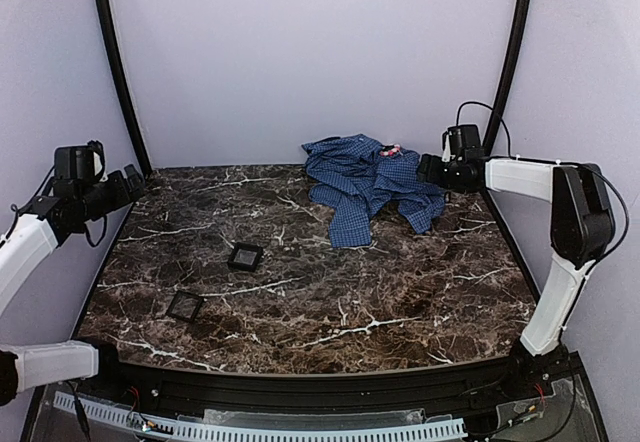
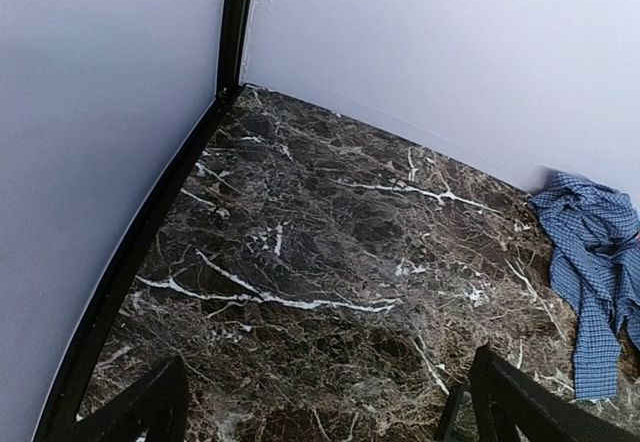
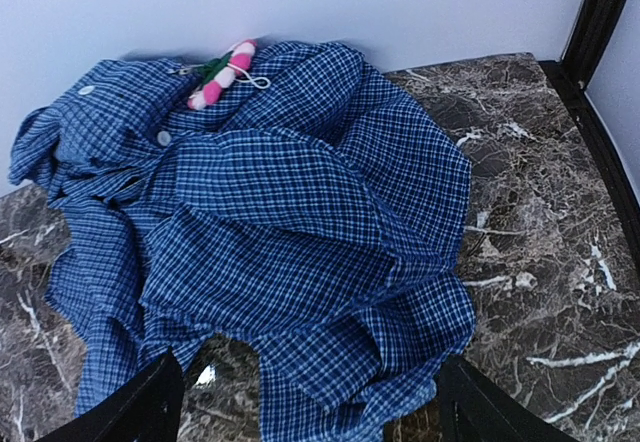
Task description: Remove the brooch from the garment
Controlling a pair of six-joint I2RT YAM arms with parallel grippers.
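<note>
A rumpled blue checked garment (image 1: 355, 187) lies at the back right of the marble table. The pink-and-white brooch (image 1: 390, 150), with some green, rests on its upper part, clearer in the right wrist view (image 3: 215, 87). My right gripper (image 1: 430, 170) hovers over the garment's right side, right of the brooch, fingers apart and nothing between them; in the right wrist view its fingertips (image 3: 470, 402) frame the lower edge. My left gripper (image 1: 126, 184) hangs high at the left edge, away from the garment, open and empty.
Two small dark square frames, one (image 1: 245, 256) near the middle left and another (image 1: 185, 306) nearer the front, lie on the table (image 1: 420, 302). The left and front of the surface are mostly clear. Walls bound the back and sides.
</note>
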